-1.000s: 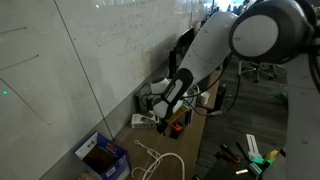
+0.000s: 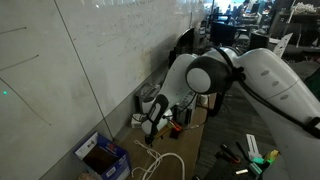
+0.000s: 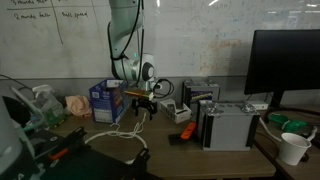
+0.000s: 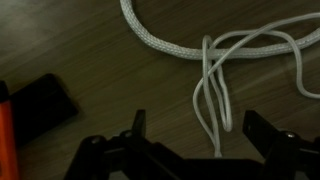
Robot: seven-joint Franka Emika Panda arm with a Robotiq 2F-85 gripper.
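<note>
My gripper is open, its two dark fingers spread wide at the bottom of the wrist view with nothing gripped. A white rope lies on the dark table below it, and a thin looped strand of it hangs down toward the gap between the fingers. In exterior view 2 the gripper is above the rope, in front of the blue box. The rope also shows in exterior view 1, curving over the table near the gripper. Contact between fingers and rope cannot be told.
A blue box stands at the back left. Right of the rope lies an orange-and-black tool, with metal cases, a white mug and a monitor beyond. Bare table lies in front.
Over the last second the arm has moved left in exterior view 1, bringing the gripper away from the orange tool and closer to the rope. The rope looks unmoved.
</note>
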